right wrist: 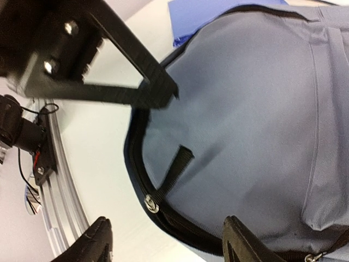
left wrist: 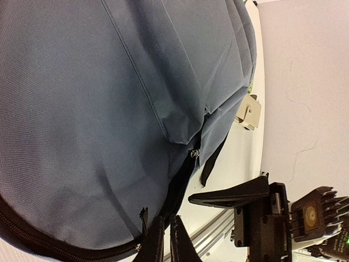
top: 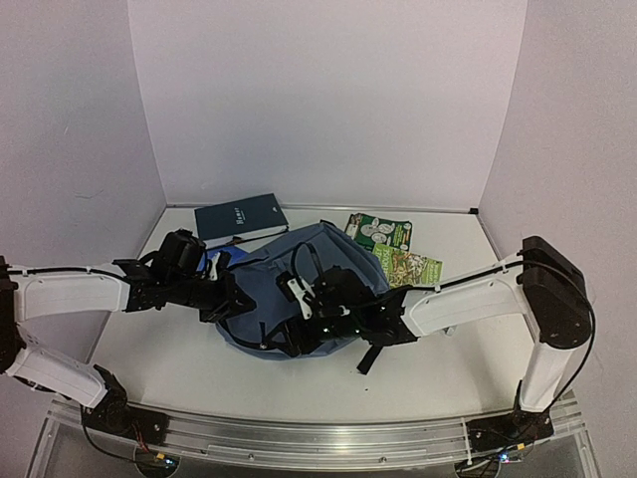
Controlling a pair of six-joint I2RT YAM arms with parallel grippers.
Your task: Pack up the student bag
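The grey-blue bag lies in mid-table, its black zipper running along the front edge. A black pull tab with a metal slider stands up from that edge; the left wrist view shows the same tab. My left gripper is shut with nothing between its fingers; in the right wrist view its fingertips are above and apart from the tab. My right gripper is open, its fingers spread wide over the zipper edge, nothing between them. A second slider sits farther along the zipper.
Behind the bag lies a dark notebook, with a blue flat item partly under the bag's left side. Two green books rest at the back right. A black strap sticks out in front. The table's front strip is clear.
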